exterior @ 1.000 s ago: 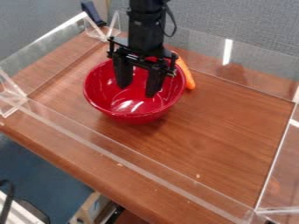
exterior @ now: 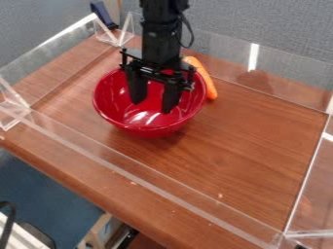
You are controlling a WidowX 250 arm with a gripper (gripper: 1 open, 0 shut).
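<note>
A red bowl (exterior: 148,119) stands on the wooden table toward the upper left of the middle. My black gripper (exterior: 154,95) reaches down from the top into the bowl, its two fingers apart and open, with nothing visible between them but the bowl's red inside. An orange carrot-like object (exterior: 204,80) lies just behind the bowl on the right, partly hidden by the arm and bowl.
Clear plastic walls edge the table (exterior: 254,156) on its sides, with a grey wall behind. The right and front parts of the table are bare. Beyond the left edge lies a blue-grey floor (exterior: 33,185).
The gripper is slightly higher or shifted a little within the bowl compared with a second ago. The bowl and the orange object look nearly unchanged.
</note>
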